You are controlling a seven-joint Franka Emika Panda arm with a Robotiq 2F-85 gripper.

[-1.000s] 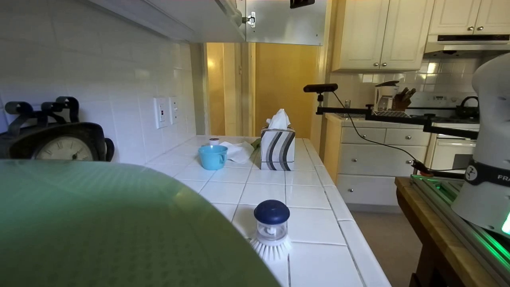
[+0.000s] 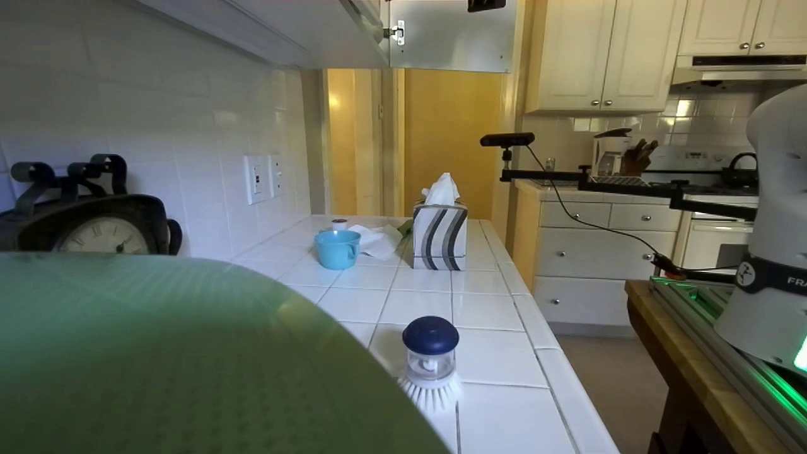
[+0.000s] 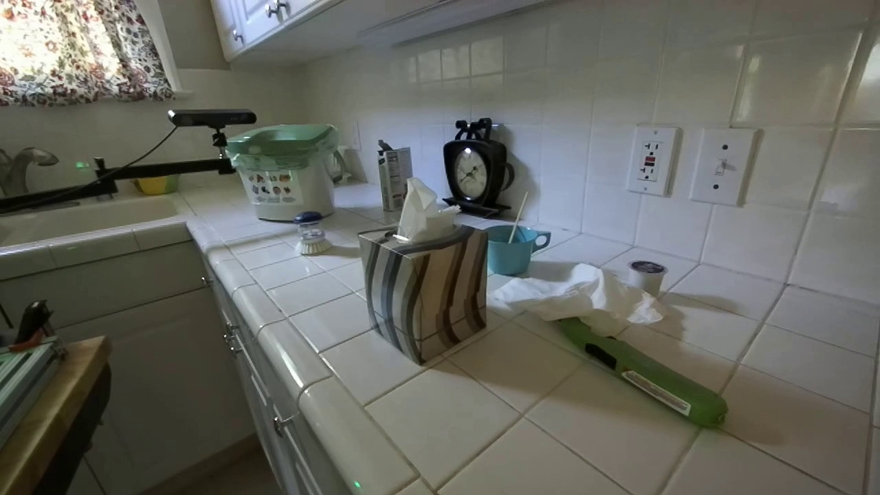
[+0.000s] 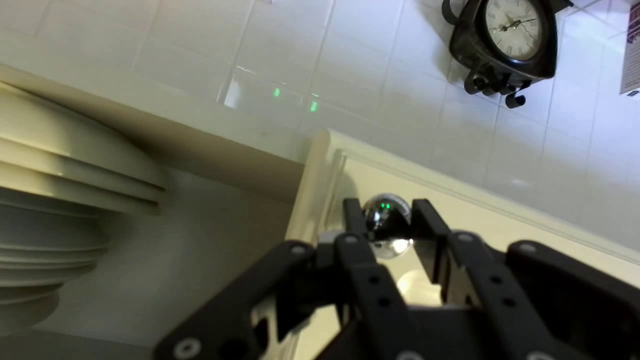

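In the wrist view my gripper is shut on a round, shiny metal knob (image 4: pixel 387 215). That knob sits on a cream cabinet door (image 4: pixel 480 216), which stands open beside the cabinet's interior (image 4: pixel 198 222). Stacked pale dishes (image 4: pixel 66 162) are inside, left of the door. From exterior view 1, the swung-out door (image 2: pixel 454 38) shows along the top with its hinge (image 2: pixel 398 33); only a small dark piece, seemingly of my hand, enters at the top edge there. Exterior view 2 does not include the gripper.
Below, the tiled counter holds a striped tissue box (image 3: pixel 425 289), a blue cup (image 3: pixel 509 250), a green-handled tool (image 3: pixel 652 379), crumpled tissue (image 3: pixel 586 293), a brush (image 3: pixel 311 235), a black clock (image 3: pixel 474 169) and a green-lidded tub (image 3: pixel 284 177).
The small dark piece at the top of exterior view 1 has shifted slightly right and up. The door and the objects on the counter look unchanged.
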